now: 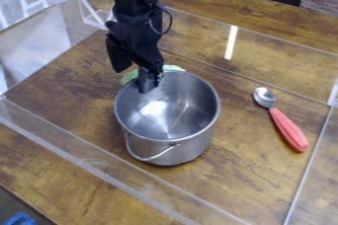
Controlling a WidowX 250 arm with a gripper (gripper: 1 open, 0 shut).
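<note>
The black gripper hangs over the back left rim of a large steel pot, its lower parts dark against the rim. A pale green object lies behind the pot, partly hidden by it and the gripper. Whether the fingers are open or shut is unclear.
A spoon with a red handle lies to the right of the pot on the wooden table. A clear plastic edge runs along the left. The back right and left of the table are mostly clear.
</note>
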